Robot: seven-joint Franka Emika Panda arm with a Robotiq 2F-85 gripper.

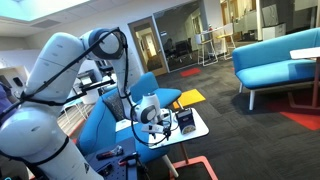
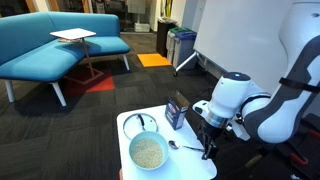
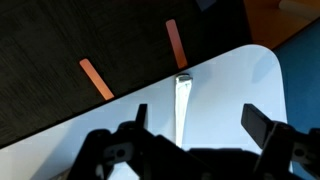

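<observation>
A slim utensil with a pale handle point(image 3: 181, 105) and a dark tip lies on the white table, running between my fingers in the wrist view. In exterior view 2 it looks like a spoon point(image 2: 180, 146) beside a light blue bowl point(image 2: 133, 153) of grainy, beige contents. My gripper stands open above the tabletop, its two fingers apart on either side of the handle, with nothing held. In exterior view 1 the gripper point(image 1: 160, 130) is over the near part of the table. The handle's lower end is hidden behind the gripper body in the wrist view.
On the white table point(image 2: 198, 167) a dark box point(image 2: 177, 110) stands upright near the gripper. A round lid-like item point(image 2: 141, 124) lies behind the bowl. A blue sofa point(image 1: 280, 62) and dark carpet are beyond; the table edge is close to the gripper.
</observation>
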